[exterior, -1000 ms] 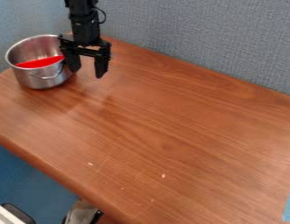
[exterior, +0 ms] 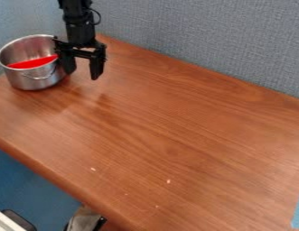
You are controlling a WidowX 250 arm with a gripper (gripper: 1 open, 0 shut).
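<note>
A steel pot (exterior: 33,78) stands at the left end of the wooden table, with something red (exterior: 33,62) inside it. My black gripper (exterior: 81,65) is at the pot's right side, its fingers hanging apart, the left one at the pot's rim and the right one outside over the table. It is open; whether the left finger touches the pot is unclear.
The wooden table (exterior: 176,135) is bare across the middle and right. A grey padded wall (exterior: 212,45) runs along the back. Blue floor and some objects show below the front left edge.
My gripper has moved a little to the left, and the pot has shifted slightly left with it.
</note>
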